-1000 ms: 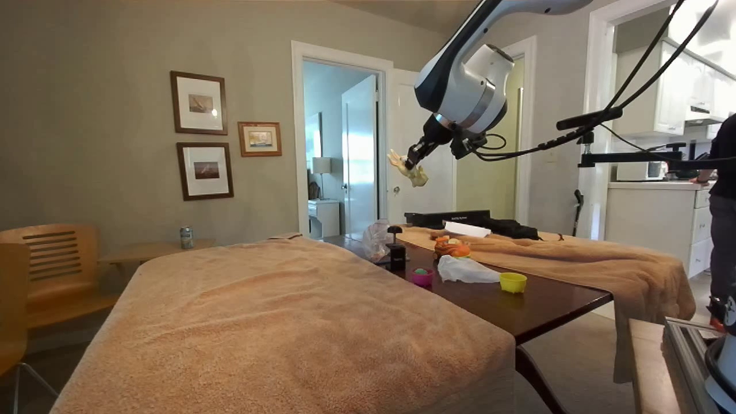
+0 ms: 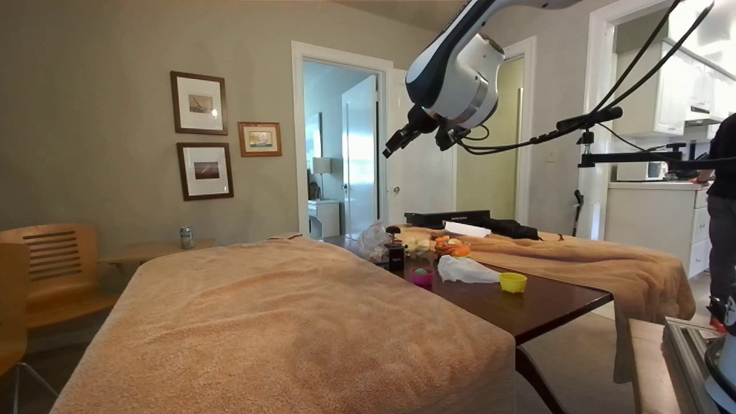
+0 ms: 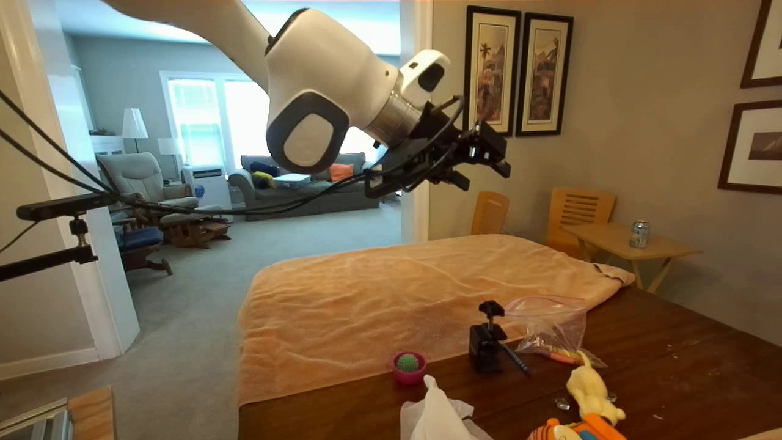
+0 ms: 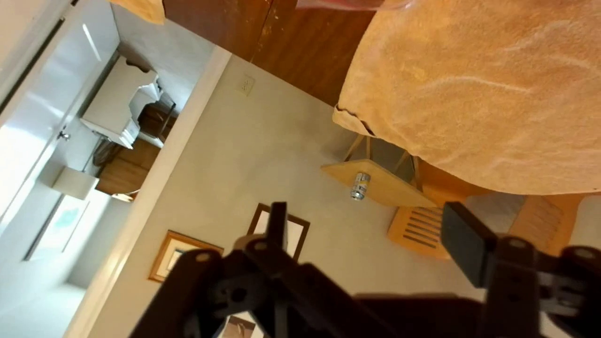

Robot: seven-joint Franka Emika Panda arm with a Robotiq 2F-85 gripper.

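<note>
My gripper [image 3: 482, 176] hangs high above the table in exterior view 2, its fingers apart with nothing between them. In the wrist view a wide empty gap separates the dark fingers [image 4: 465, 239], with wall and chair seen beyond. A pale yellow long-tailed toy [image 3: 588, 388] lies on the dark wooden table beside an orange toy [image 3: 597, 428], well below the gripper. From exterior view 1 the yellow toy [image 2: 417, 244] shows only small, behind the black clamp.
A black clamp [image 3: 485, 348], a clear plastic bag [image 3: 550, 322], a pink cup [image 3: 409, 375] holding a green spiky ball and white tissue [image 3: 436, 414] share the table. A yellow cup [image 2: 512, 282] stands near its edge. The orange towel [image 3: 381, 308] is mostly bare.
One second ago the yellow toy was in my gripper in the air; now it lies on the table and the gripper is empty. The arm has moved slightly left and tilted up in exterior view 1.
</note>
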